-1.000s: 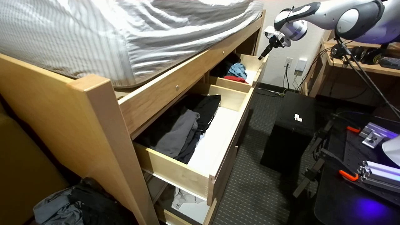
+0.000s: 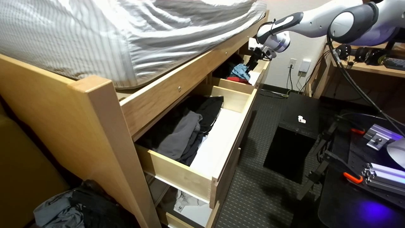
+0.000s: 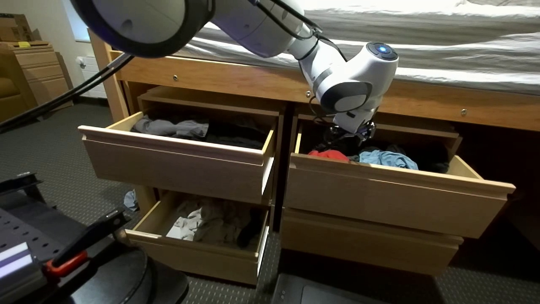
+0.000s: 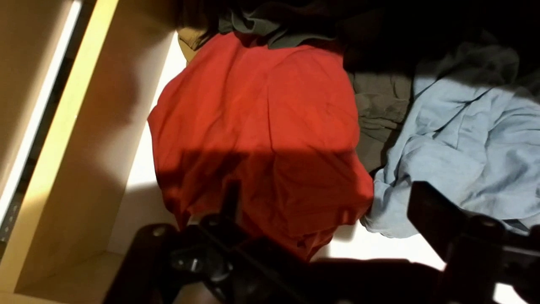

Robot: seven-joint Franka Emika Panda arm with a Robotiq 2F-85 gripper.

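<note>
In the wrist view, red cloth (image 4: 273,121) lies bunched on the white floor of a wooden drawer, with light-blue cloth (image 4: 455,157) beside it on the right. My gripper is open above them, its dark fingers wide apart and nothing held between them. One finger overlaps the lower part of the red cloth in the picture; the other overlaps the edge of the blue. I cannot tell whether either touches. Exterior view 2 has the gripper (image 3: 352,132) over the upper right drawer (image 3: 395,195), behind its front panel.
The drawer's side wall (image 4: 81,137) stands left of the red cloth. Dark clothes (image 4: 283,30) lie deeper in the drawer. The upper left drawer (image 3: 177,162) and lower left drawer (image 3: 197,256) are pulled out too. Above runs the wooden bed rail (image 3: 228,76).
The arm has moved left and down in exterior view 1, from above the far drawer's front edge to low over the clothes. The clothes and drawers look unmoved.
</note>
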